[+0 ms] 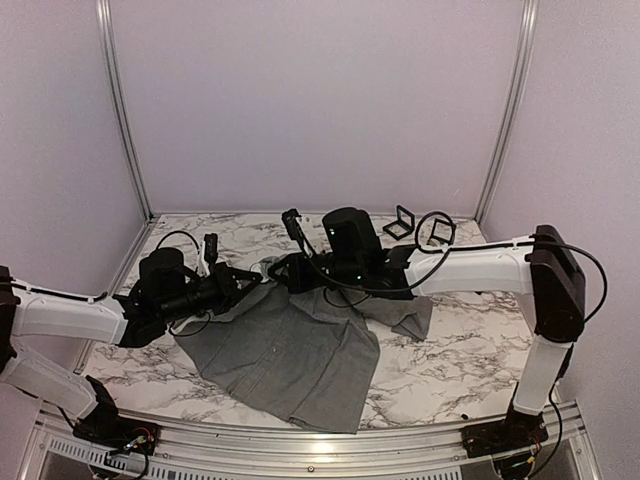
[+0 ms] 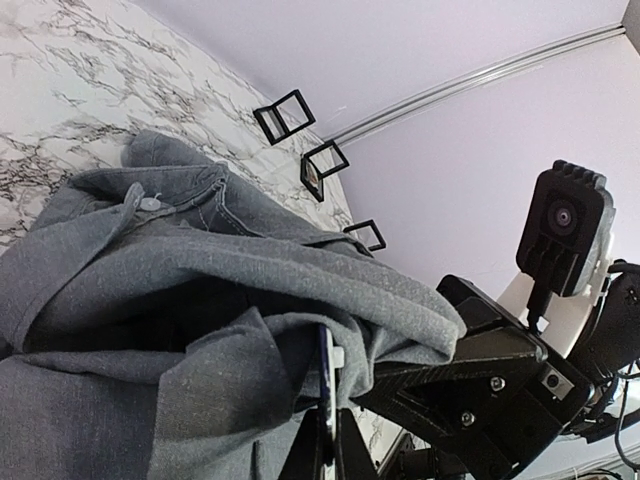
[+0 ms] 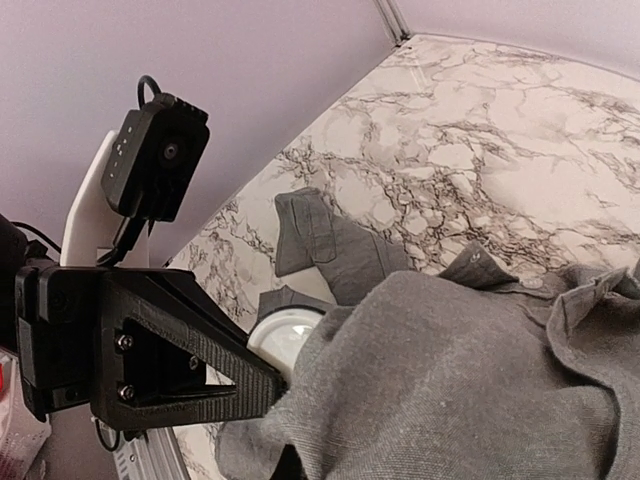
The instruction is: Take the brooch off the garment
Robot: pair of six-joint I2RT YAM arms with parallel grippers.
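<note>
The grey garment (image 1: 290,350) lies spread on the table, its upper part lifted in folds between both arms. A round white brooch (image 3: 284,338) shows at the tip of my left gripper (image 1: 256,274), beside the cloth. Edge-on in the left wrist view, the thin brooch (image 2: 326,395) stands between the left gripper's dark fingertips, which are shut on it. A small white piece (image 2: 338,357) projects from its side near the cloth. My right gripper (image 1: 274,271) is close by, shut on a raised fold of garment (image 2: 400,310); its fingertips are mostly hidden by cloth.
Black open frames (image 1: 400,222) stand on the table at the back right. Bare marble (image 1: 470,350) lies to the right of the garment. The two grippers are very close together, with little room between them.
</note>
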